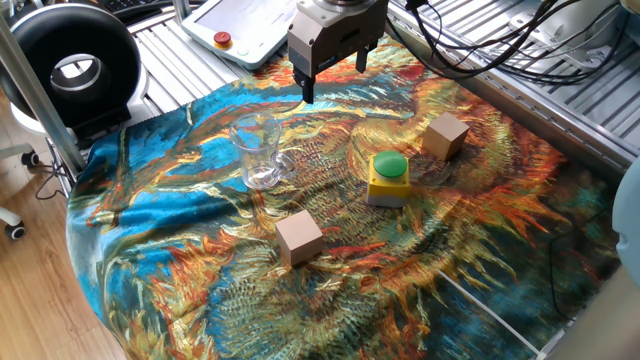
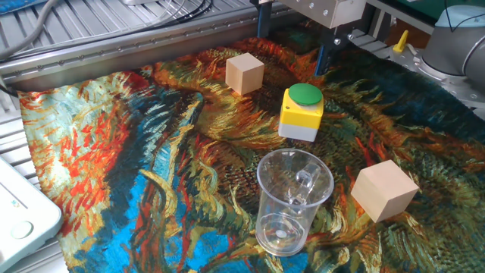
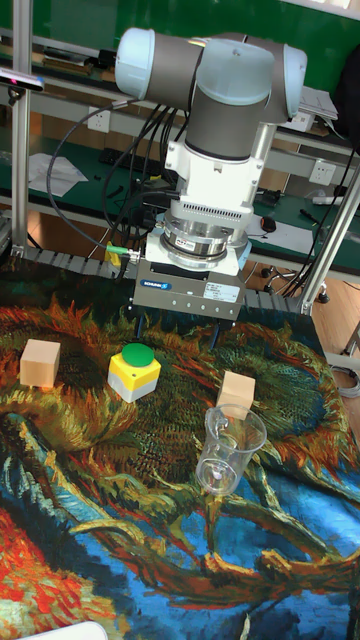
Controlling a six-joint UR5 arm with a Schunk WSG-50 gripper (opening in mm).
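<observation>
My gripper (image 1: pixel 335 78) hangs above the cloth at the back, pointing down. Its two fingers (image 1: pixel 307 88) are wide apart with nothing between them. A yellow box with a green push button (image 1: pixel 388 178) stands on the cloth, apart from the gripper. The clear plastic cup (image 2: pixel 284 216) is upright, its handle toward the green push button. Two plain wooden blocks lie on either side of the button. In exterior view 3 the cup (image 3: pixel 231 453) partly overlaps the nearer-right block (image 3: pixel 236 390).
A colourful patterned cloth (image 1: pixel 180 230) covers the table, slightly wavy. A tablet-like panel with a red knob (image 1: pixel 222 40) sits at the back left. Black cables (image 1: pixel 470 68) run along the back. Open cloth surrounds the cup, button and blocks.
</observation>
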